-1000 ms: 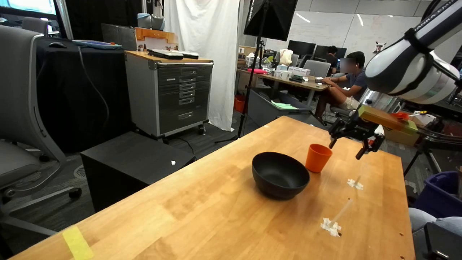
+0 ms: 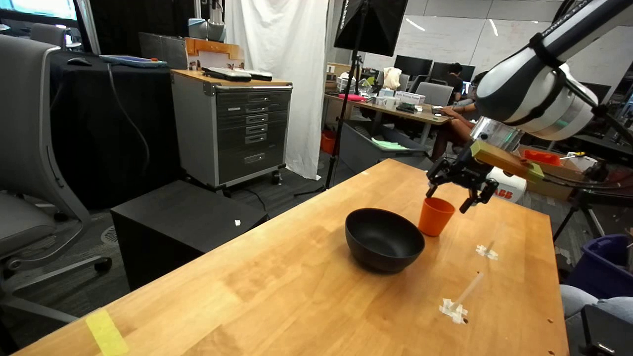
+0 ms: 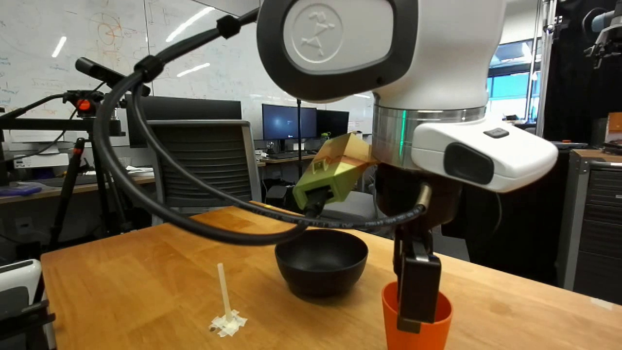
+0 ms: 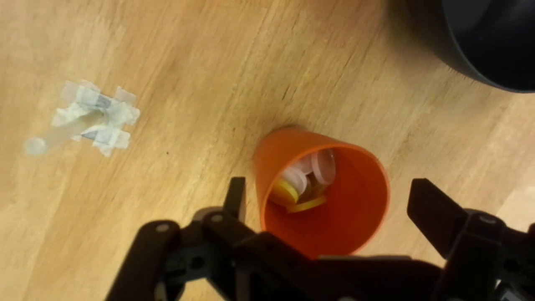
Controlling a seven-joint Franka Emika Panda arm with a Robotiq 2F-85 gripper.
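Note:
An orange cup (image 2: 434,218) stands upright on the wooden table, close beside a black bowl (image 2: 384,240). Looking down in the wrist view, I see several small caps (image 4: 296,181), yellow and whitish, gathered at one side of the cup's bottom. My gripper is open, its fingers (image 4: 235,198) wide apart, with the cup's mouth lying between them in that view. From the first exterior view, the gripper (image 2: 448,203) is at about rim height or just above. Whether a finger touches the cup, I cannot tell. The bowl looks empty in exterior view 1.
Two thin translucent sticks rise from the table on taped bases: a nearer one (image 2: 469,290) and a farther one (image 2: 491,244). The wide left stretch of the table (image 2: 255,296) is clear apart from a strip of yellow tape (image 2: 107,332).
The arm has moved left in exterior view 1, bringing the open gripper from the cup's right side to over the cup. Cup and bowl have stayed in place.

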